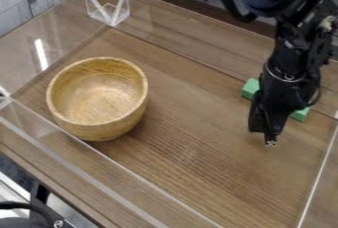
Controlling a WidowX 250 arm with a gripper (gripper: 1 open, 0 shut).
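Note:
My black gripper (270, 133) reaches down from the upper right at the right side of the table, low over the wood, shut, with nothing visible between its fingers. Behind it lies a green object (252, 89), partly hidden by the gripper and arm; it shows on both sides of them.
A large tan wooden bowl (97, 96) stands at the left of the wooden table (185, 173). A small clear V-shaped holder (103, 7) of flat panels is at the back left. The middle and front of the table are bare.

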